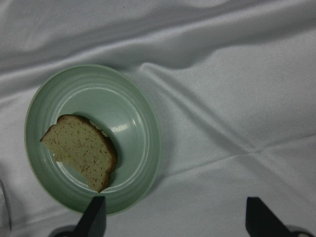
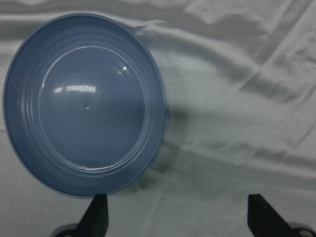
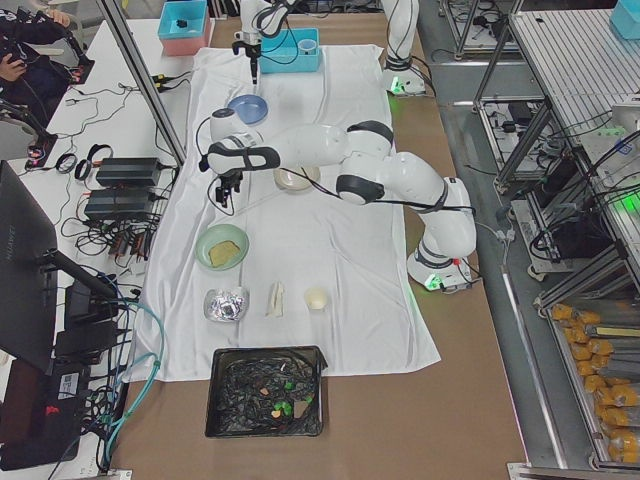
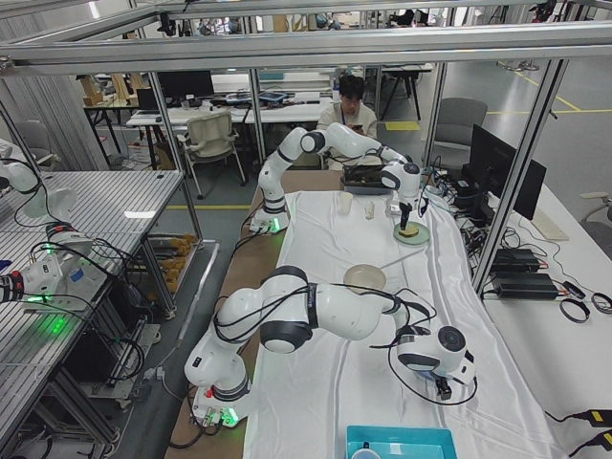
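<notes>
A green plate (image 1: pixel 133 118) with a bitten-looking bread slice (image 1: pixel 84 148) lies below my left gripper, which is open and empty, hovering above and beside it. In the left camera view that gripper (image 3: pixel 228 188) is just above the plate. My right gripper is open over the cloth, beside an empty blue plate (image 2: pixel 89 113) at the far end of the table. A beige plate (image 4: pixel 365 278) lies between the two plates.
A foil item (image 3: pixel 225 304), a pale strip (image 3: pixel 276 299) and a small cup (image 3: pixel 316 298) stand near a black tray (image 3: pixel 265 420). A blue bin (image 4: pixel 400 438) is at the other end. The cloth middle is mostly clear.
</notes>
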